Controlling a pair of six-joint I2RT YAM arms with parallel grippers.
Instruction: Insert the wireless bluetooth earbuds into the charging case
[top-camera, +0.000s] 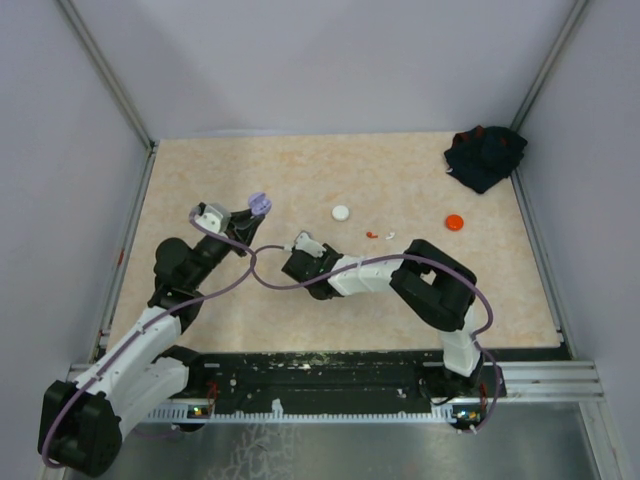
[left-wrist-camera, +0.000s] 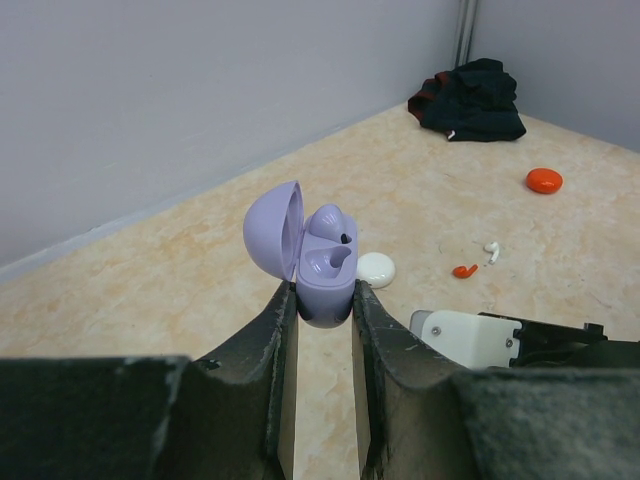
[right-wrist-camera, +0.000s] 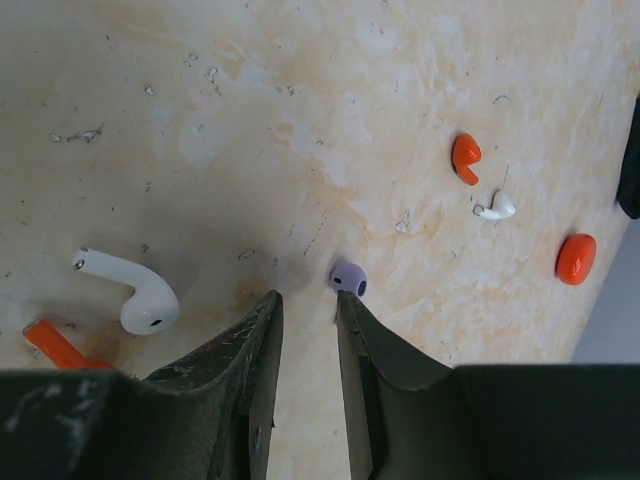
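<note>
A purple charging case (left-wrist-camera: 325, 295) with its lid open is held upright by my left gripper, shut on its lower part. Inside it, a rounded purple piece with a dark spot looks like an earbud (left-wrist-camera: 330, 222); the hollow in front of that looks empty. In the right wrist view a purple earbud (right-wrist-camera: 348, 278) lies low at the tips of my right gripper. Its head is close to the right-hand finger (right-wrist-camera: 354, 335), and its stem is mostly hidden. The right fingers stand apart, with bare table showing between them.
A white earbud (right-wrist-camera: 150, 300) and an orange earbud (right-wrist-camera: 62, 345) lie left of the right fingers. Farther off are another orange earbud (right-wrist-camera: 465, 157), another white one (right-wrist-camera: 498, 207) and a red case (right-wrist-camera: 576, 258). A white case (top-camera: 340, 213) and dark cloth (top-camera: 485, 158) are at the back.
</note>
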